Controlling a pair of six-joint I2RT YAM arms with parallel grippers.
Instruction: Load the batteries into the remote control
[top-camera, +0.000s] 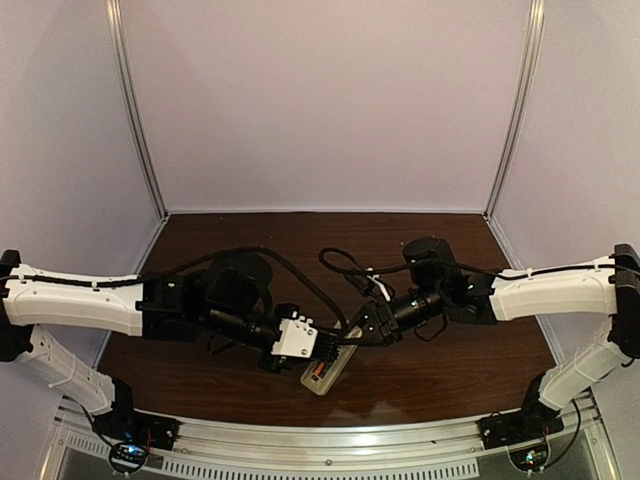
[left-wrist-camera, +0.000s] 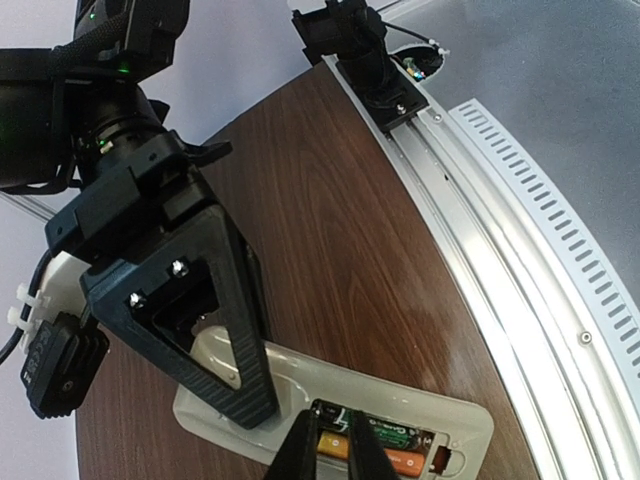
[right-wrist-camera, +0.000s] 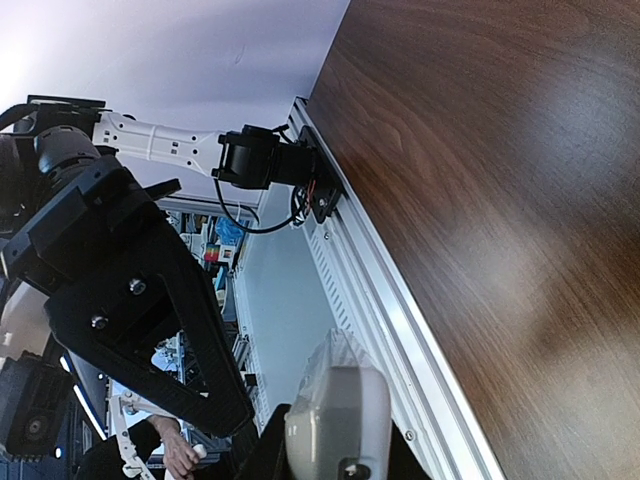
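The pale remote (left-wrist-camera: 460, 440) is held up by my right gripper (top-camera: 362, 330), shut on its upper end. In its compartment lie a green battery (left-wrist-camera: 395, 432) and an orange battery (left-wrist-camera: 400, 460), side by side. My left gripper is over that compartment with its fingertips close together at the batteries, part open; whether they touch is unclear. In the top view the left gripper covers part of the remote. The right wrist view shows the remote's end between the right fingers.
The brown tabletop (top-camera: 230, 390) is otherwise bare, bounded by pale walls and a metal front rail (top-camera: 330, 430). The two arms fill much of the middle.
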